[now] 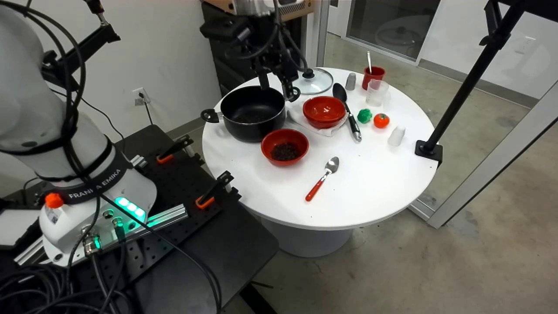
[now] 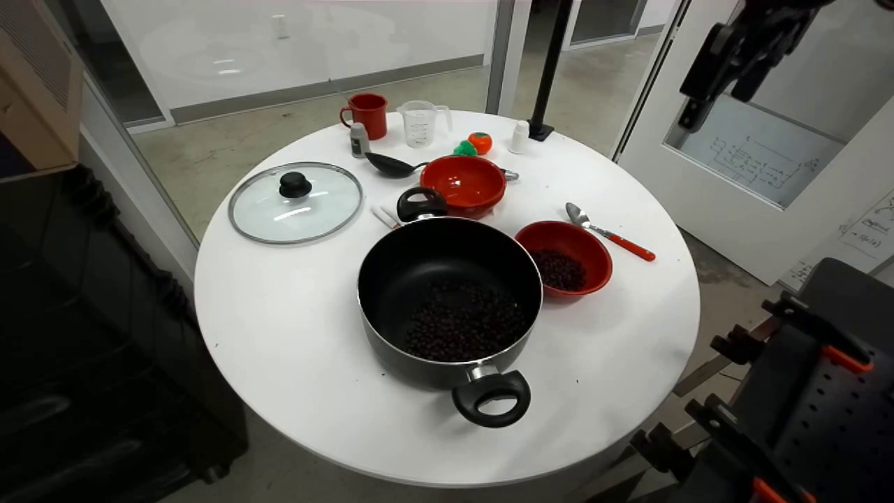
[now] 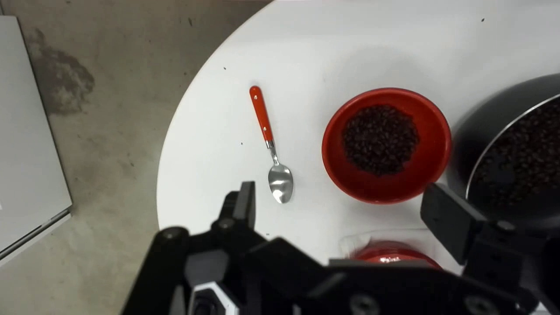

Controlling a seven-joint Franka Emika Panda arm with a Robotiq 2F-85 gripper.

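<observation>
My gripper is open, its fingers wide apart with nothing between them. It hangs above the table; in exterior view 1 the gripper [image 1: 277, 88] overlaps the far side of the black pot [image 1: 241, 128]. Dark beans cover part of the floor of the pot [image 2: 450, 268]. Beside it, a red bowl [image 3: 387, 189] also holds dark beans. A spoon [image 3: 262, 118] with a red handle lies apart on the white table [image 3: 210, 157]. Another red bowl [image 2: 463, 180] appears empty and rests on a cloth [image 1: 329, 131].
A glass lid [image 2: 260, 205] lies behind the pot. Toward the far edge are a black serving spoon [image 1: 340, 94], red mug [image 2: 369, 116], clear measuring cup [image 2: 419, 126], tomato [image 1: 381, 121], green piece [image 1: 364, 115] and white shaker [image 1: 396, 136]. The table's near right is clear.
</observation>
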